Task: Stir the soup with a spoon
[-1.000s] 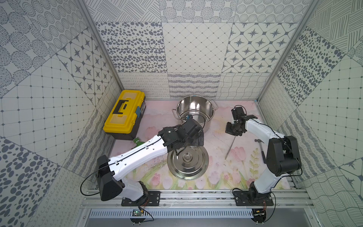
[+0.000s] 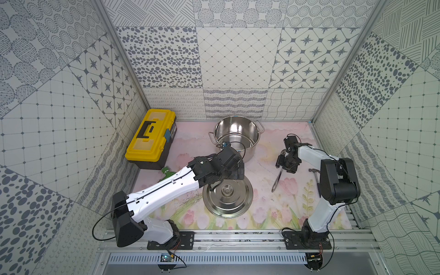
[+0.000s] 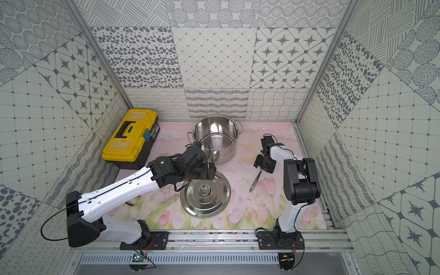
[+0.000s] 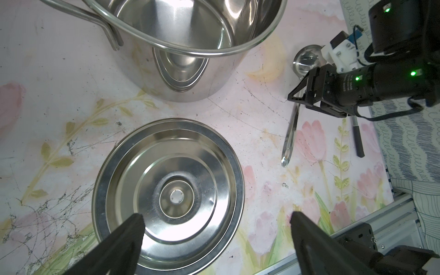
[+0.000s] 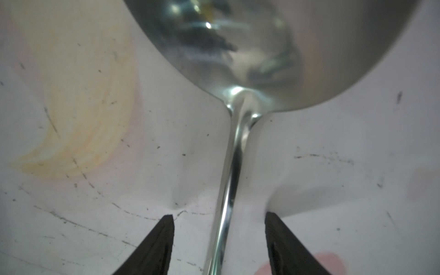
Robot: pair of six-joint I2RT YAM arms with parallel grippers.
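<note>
The spoon is a steel ladle [image 4: 290, 137] lying on the table right of the pot, its bowl towards the back. My right gripper is low over it, open, with the ladle's thin handle [image 5: 227, 197] running between its fingers, a gap showing on both sides. The bowl [image 5: 256, 55] is ahead of the fingertips. A large steel pot [image 2: 237, 133] stands at the back middle; its visible inside looks empty. My left gripper hangs open above the steel lid [image 4: 176, 197], nothing between its fingers.
A yellow toolbox [image 2: 152, 135] stands at the back left. The hammer [image 4: 357, 139] lies right of the ladle. Something green [image 2: 166, 171] lies partly behind the left arm. Between lid and ladle the table is clear.
My right gripper has come towards the table's front, over the ladle's handle. The ladle has shifted slightly. The left arm has moved a little to the left.
</note>
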